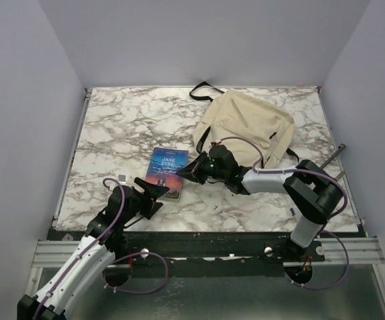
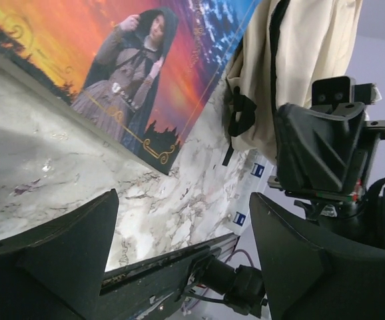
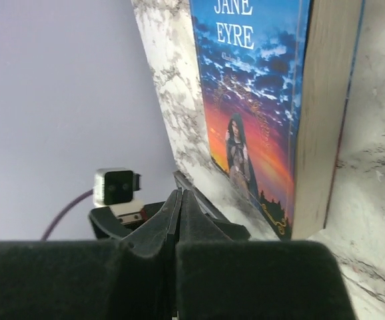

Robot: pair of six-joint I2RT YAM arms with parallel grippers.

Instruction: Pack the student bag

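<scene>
A Jane Eyre paperback (image 1: 166,167) lies flat on the marble table, its cover up; in the right wrist view its cover (image 3: 246,120) and page edge show close up. My left gripper (image 1: 154,199) stands open at the book's lower left corner, and in the left wrist view nothing is between its fingers. My right gripper (image 1: 180,172), at the book's right edge, is shut with nothing showing between its fingertips. The cream fabric bag (image 1: 246,120) lies at the back right with its black straps, partly visible in the left wrist view (image 2: 292,40).
The table's left and back left are bare marble (image 1: 119,117). Metal bars (image 1: 332,157) sit at the right edge. The left arm reaches across the front table edge. Grey walls enclose the sides and back.
</scene>
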